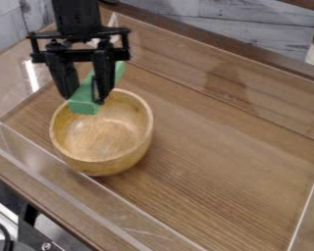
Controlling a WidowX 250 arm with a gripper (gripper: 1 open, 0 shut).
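My black gripper (pixel 86 82) hangs in the upper left of the camera view, shut on a green object (pixel 86 104), which it holds tilted over a round wooden bowl (pixel 102 147). The bowl is light tan and sits near the left edge of the table. The green object's lower end is in front of the bowl's far inner part; whether it touches the bowl I cannot tell.
The wooden table (pixel 226 157) is bare across the middle and right. A marbled grey wall (pixel 238 22) runs along the back. Dark cables (pixel 5 235) show at the lower left, off the table's edge.
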